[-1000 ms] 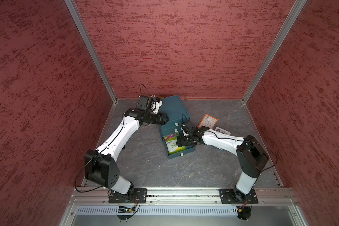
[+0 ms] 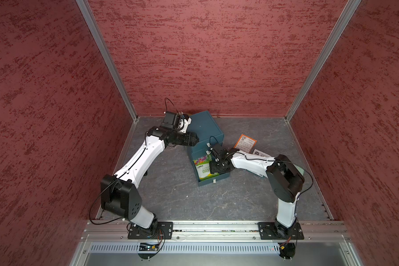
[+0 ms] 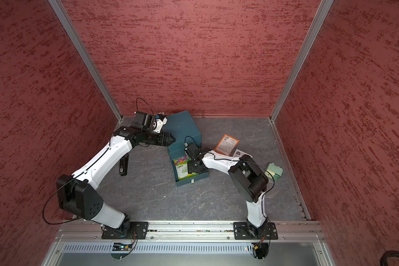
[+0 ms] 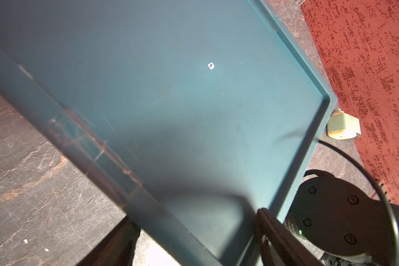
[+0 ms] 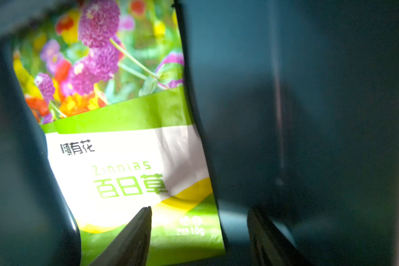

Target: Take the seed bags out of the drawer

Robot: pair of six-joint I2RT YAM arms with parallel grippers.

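Observation:
A Zinnias seed bag (image 5: 133,168), white and green with a flower picture, lies flat in the pulled-out blue-green drawer (image 2: 208,180). Right above it, my right gripper is open and points down, one finger (image 5: 135,239) over the bag and the other (image 5: 263,235) past its right edge; whether they touch it I cannot tell. My left gripper, open too, is at a corner of the cabinet (image 4: 186,110), its fingers on either side of that corner. In the top left view the right gripper (image 2: 220,168) hides part of the drawer.
An orange-bordered packet (image 3: 226,145) and a grey-white packet (image 2: 261,153) lie right of the cabinet, the latter partly behind the right arm. At the far right sits a pale green object (image 3: 274,170); a black object (image 3: 124,164) lies at left. The front table is clear.
The right arm's elbow has swung left and the right gripper has shifted slightly right over the drawer. The left arm is almost still.

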